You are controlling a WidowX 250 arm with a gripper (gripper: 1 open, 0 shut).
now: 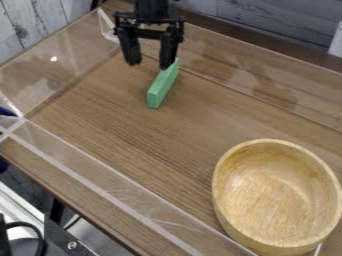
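Observation:
The black gripper (150,48) is at the top centre of the camera view, its dark fingers pointing down above the wooden table. It is open, its two fingers standing apart. A green oblong object (163,86) lies on the table just below and slightly right of the gripper, tilted from upper right to lower left.
A large pale tan round bowl (271,195) takes up the lower right. The middle and left of the wooden table (120,150) are clear. Black cables show at the lower left edge.

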